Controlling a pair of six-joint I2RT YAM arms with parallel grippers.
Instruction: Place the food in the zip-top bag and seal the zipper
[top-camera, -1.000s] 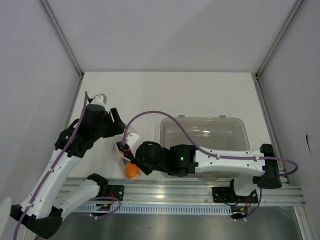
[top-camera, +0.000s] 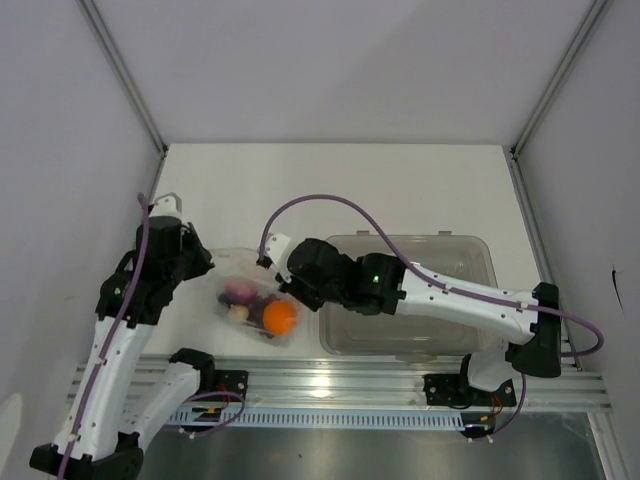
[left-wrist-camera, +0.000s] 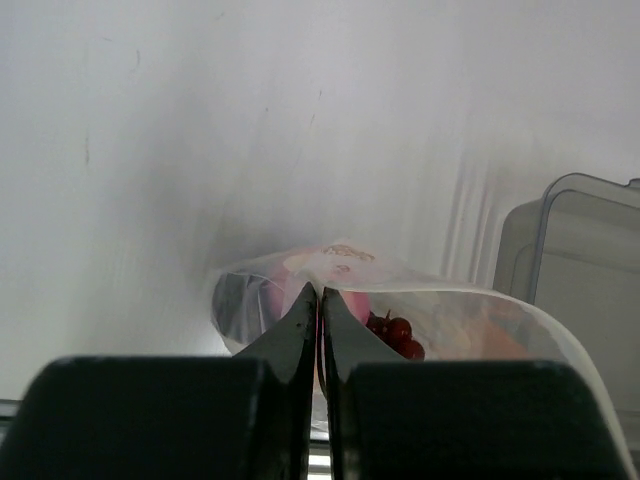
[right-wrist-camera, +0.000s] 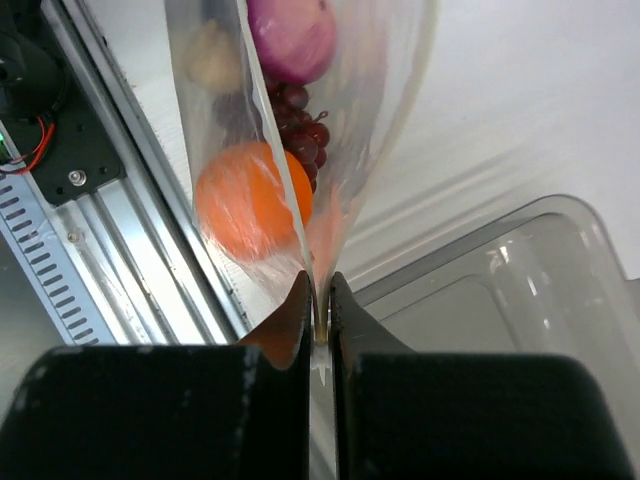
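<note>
Between my two arms hangs the clear zip top bag (top-camera: 234, 262), with an orange (top-camera: 280, 317), a pinkish-purple round food (right-wrist-camera: 292, 38), dark red grapes (right-wrist-camera: 300, 130) and a pale piece (right-wrist-camera: 213, 60) inside. My left gripper is shut on one end of the bag's rim. At the opposite end of the mouth, my right gripper pinches the bag's edge. The rim (left-wrist-camera: 470, 287) bows between the grips in the left wrist view, so the mouth stands partly open. In the top view both sets of fingertips are hard to make out.
An empty clear grey bin (top-camera: 408, 337) stands right of the bag, under my right arm. The white table is bare toward the back. A metal rail (top-camera: 320, 378) runs along the front edge.
My left gripper has closed on the bag rim and moved left. My right gripper has shifted slightly up and right. The bag is spread wider between them, and its food shows more.
</note>
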